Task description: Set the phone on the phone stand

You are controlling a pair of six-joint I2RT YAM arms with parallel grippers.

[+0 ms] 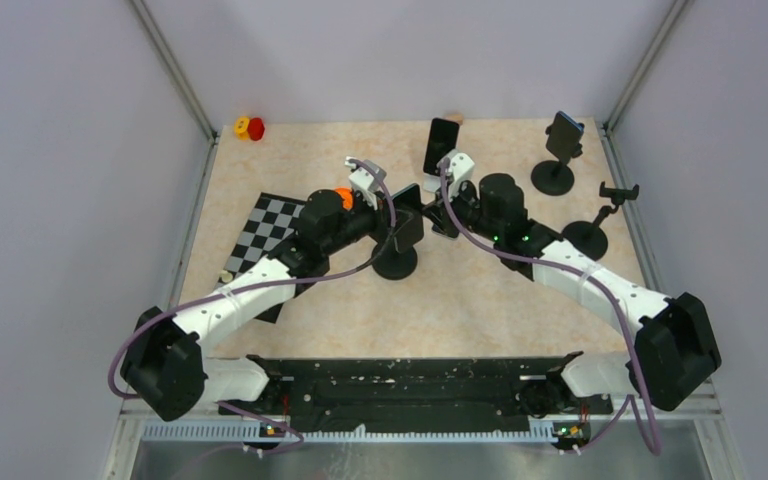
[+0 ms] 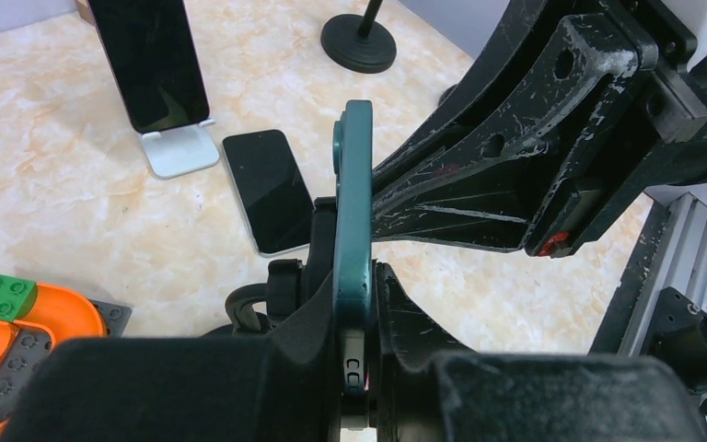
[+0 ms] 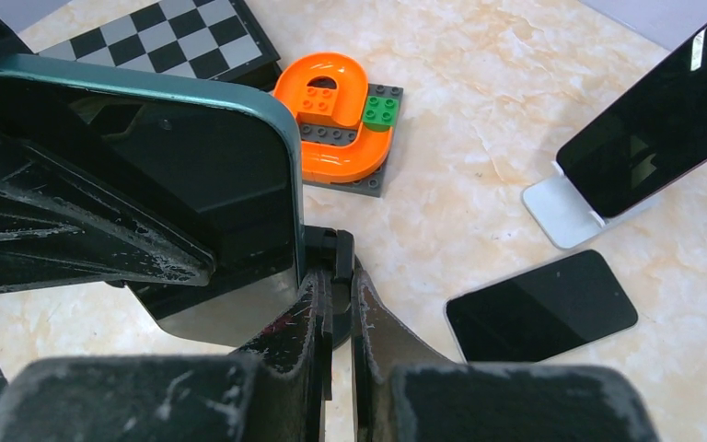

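Note:
The teal-framed phone stands upright at the black phone stand in the table's centre. My left gripper is shut on the phone, which is edge-on in the left wrist view. From the other side, my right gripper is shut on a black piece of the stand's holder, just beside the phone's edge. In the right wrist view the left gripper's fingers lie across the phone's face. From the top view the contact between phone and holder is largely hidden by both grippers.
A phone lies flat behind, near another phone on a white stand. An orange brick toy and chessboard are at left; two more black stands are at right. The table's front is clear.

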